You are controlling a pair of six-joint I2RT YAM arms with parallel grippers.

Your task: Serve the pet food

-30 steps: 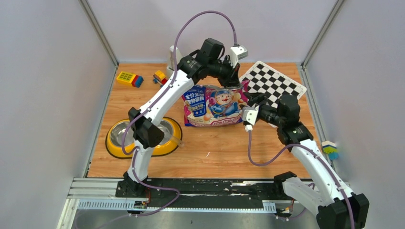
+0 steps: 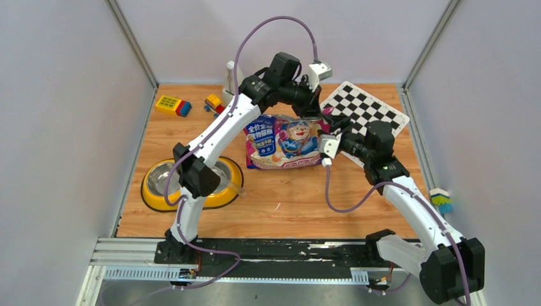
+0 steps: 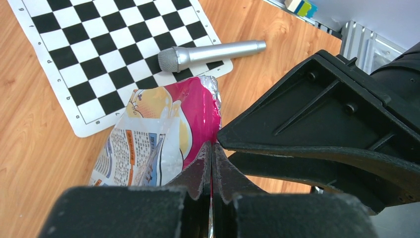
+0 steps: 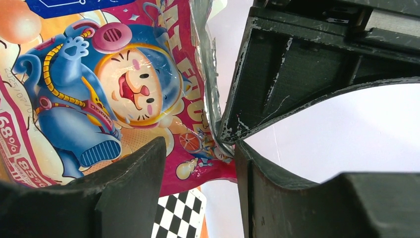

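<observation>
The pet food bag [image 2: 284, 141], pink with a cartoon figure, is in the middle of the table, its top seam at the back. My left gripper is shut on that top edge; a thin pink strip shows between its fingers. At the bag's upper right corner is my right gripper, its fingers apart. The pink corner [image 4: 214, 171] of the bag lies between them, not clamped. Both grippers are close together there. A yellow double bowl [image 2: 237, 171] with metal insides stands at the left, partly covered by my left arm.
Behind the right gripper lies a checkered board [image 2: 363, 108], with a silver microphone [image 3: 213, 54] across its edge. Toy blocks [image 2: 173, 106] and a small toy vehicle [image 2: 214, 102] sit at the back left. The front middle of the table is clear.
My right arm has shifted toward the back and slightly left in the top view, bringing its gripper closer around the bag's corner. The left arm and the bag have hardly moved.
</observation>
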